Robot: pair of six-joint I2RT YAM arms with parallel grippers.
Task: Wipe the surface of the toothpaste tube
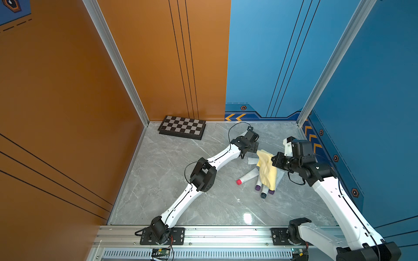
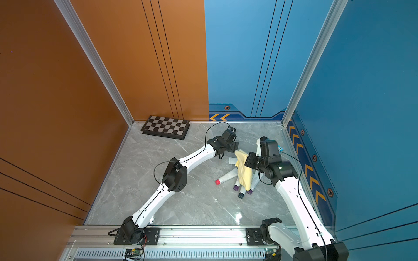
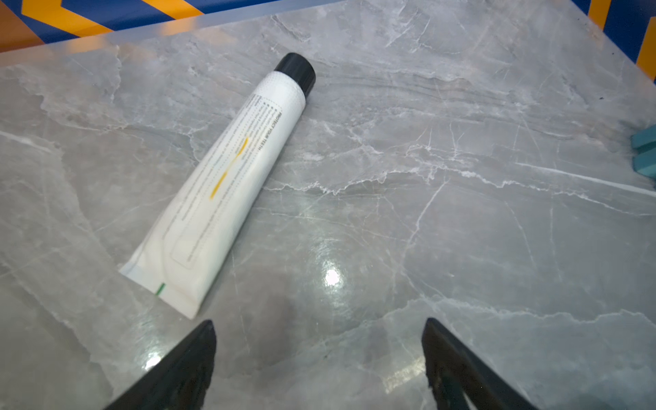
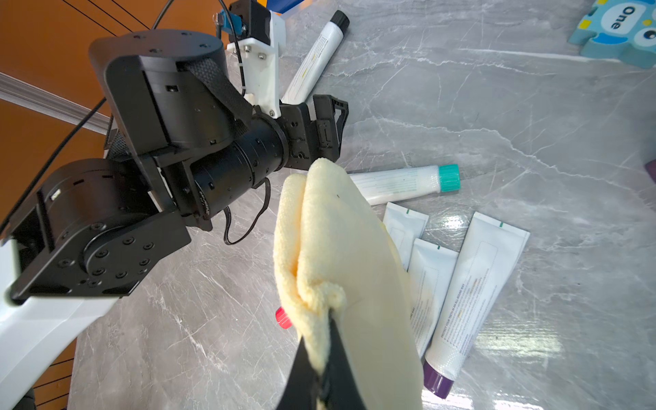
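A white toothpaste tube with a black cap [image 3: 225, 177] lies alone on the floor in the left wrist view. My left gripper is part open above it, fingers empty, at the tube's near end side. My right gripper is shut on a yellow cloth [image 4: 348, 259], which hangs over several other tubes with teal [image 4: 403, 181], purple [image 4: 468, 300] and red caps. Some of these tubes are partly hidden by the cloth.
A checkerboard [image 1: 182, 126] stands at the back left. A blue "One" toy piece [image 4: 618, 30] lies at the right of the right wrist view. The left and front of the floor are clear.
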